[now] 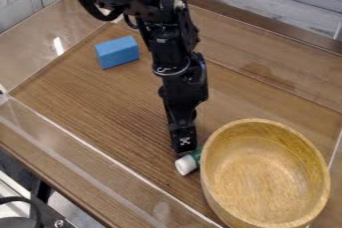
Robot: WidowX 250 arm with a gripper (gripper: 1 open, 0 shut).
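Observation:
My black gripper (183, 142) reaches down from the top centre to the table, its fingertips just left of the yellow bowl and at a small green and white cylindrical object (190, 163). The gripper is open by its look, though the dark fingers overlap and partly hide the object's far end; whether they touch it is unclear.
A large yellow oval bowl (263, 173) fills the lower right. A blue block (118, 52) lies at the upper left. The wooden table (80, 122) is clear at the left and upper right. A black cable runs in at the lower left.

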